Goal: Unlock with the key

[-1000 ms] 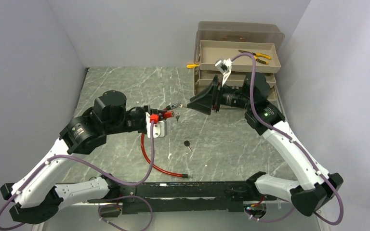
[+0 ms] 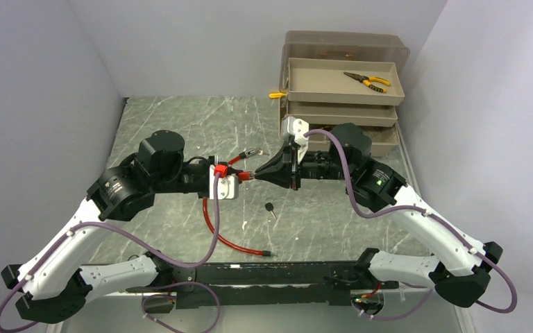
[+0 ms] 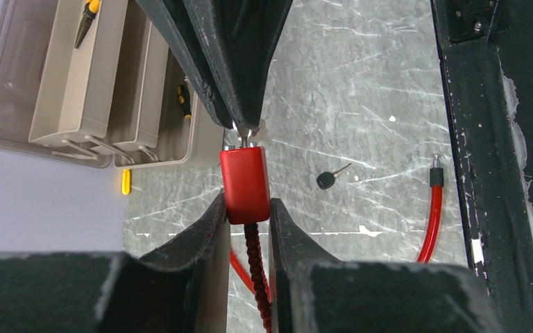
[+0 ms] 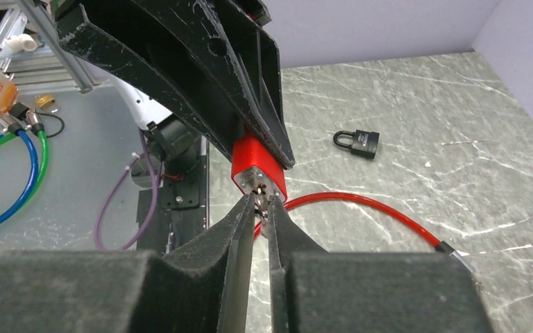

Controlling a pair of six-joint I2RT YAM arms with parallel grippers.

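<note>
A red padlock [image 3: 245, 182] is held upright by my left gripper, which is shut on its body. At its metal end, a small silver key shows between the fingertips of my right gripper, which are close around it; whether they grip it is unclear. The red lock [image 4: 253, 156] faces the right wrist camera with its metal face. In the top view the two grippers meet over the mat's middle.
A loose black-headed key [image 3: 325, 180], a red hose [image 2: 239, 246] and a black padlock [image 4: 364, 144] lie on the marble board [image 2: 319, 229]. A tiered organizer box [image 2: 340, 104] with pliers [image 2: 366, 80] stands at the back right.
My right gripper has come down toward the front and left to meet the red lock in my left gripper. The left arm has moved only slightly.
</note>
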